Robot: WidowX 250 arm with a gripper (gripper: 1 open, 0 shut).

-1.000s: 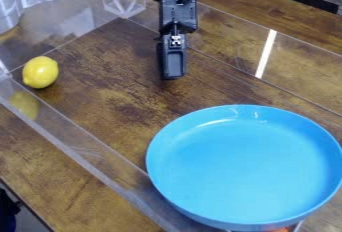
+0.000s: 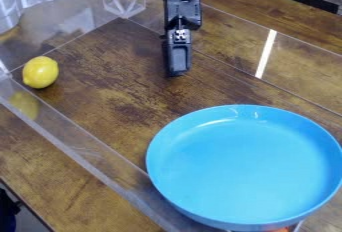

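Observation:
My gripper [image 2: 178, 58] hangs at the top middle over the wooden surface, seen small and dark, so whether its fingers are open or shut is unclear. A yellow lemon-like object [image 2: 40, 72] lies at the left. A large blue plate [image 2: 243, 164] fills the lower right, well below and in front of the gripper.
Clear plastic walls [image 2: 80, 156] run along the left and back of the wooden area [image 2: 120, 96]. A white strip [image 2: 266, 54] lies at the upper right. The middle of the surface is free. A small orange item peeks from under the plate's front edge.
My gripper has shifted very slightly to the right and up in the picture. The yellow object and the plate have not moved.

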